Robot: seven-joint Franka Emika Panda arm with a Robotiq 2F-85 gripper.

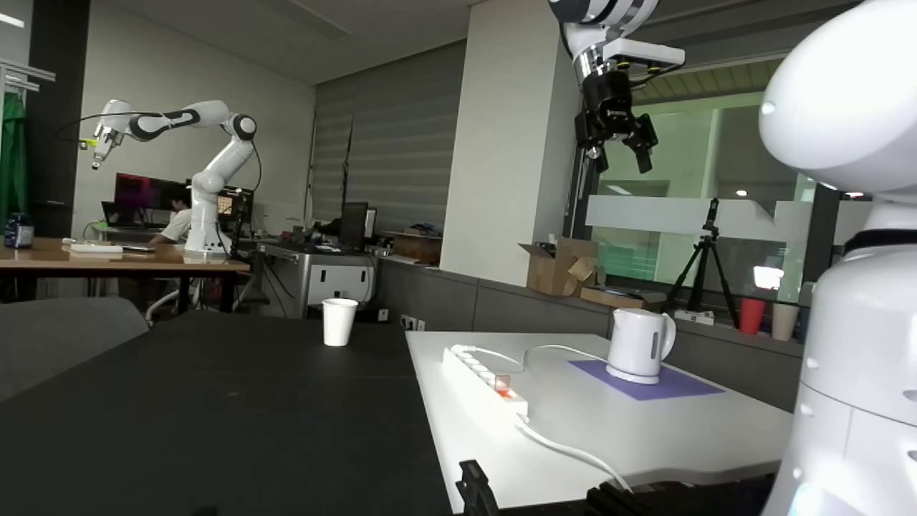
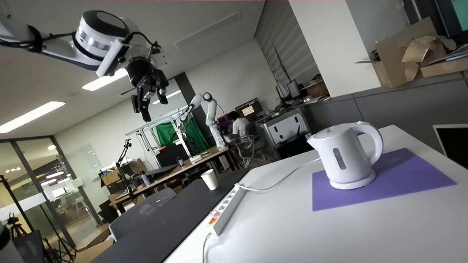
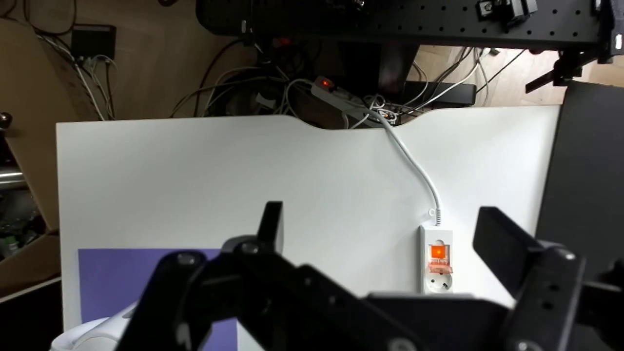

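High above the white table, my gripper [image 1: 620, 163] is open with nothing between its fingers; the wrist view shows the fingers [image 3: 270, 222] wide apart. A white kettle [image 2: 347, 155] stands upright on a purple mat [image 2: 395, 182], well below the gripper. On the table lies a white power strip [image 1: 486, 378] with an orange lit switch [image 3: 438, 252], whose clear cover looks raised. A white paper cup [image 1: 339, 322] stands upright on the black table. In the wrist view the gripper body hides most of the kettle and the far end of the strip.
A white cord [image 2: 280, 179] runs from the strip towards the kettle; another cord [image 3: 412, 161] leaves over the table edge. The white tabletop [image 3: 204, 181] is otherwise bare between mat and strip. A cardboard box [image 1: 559, 266] sits on the ledge behind.
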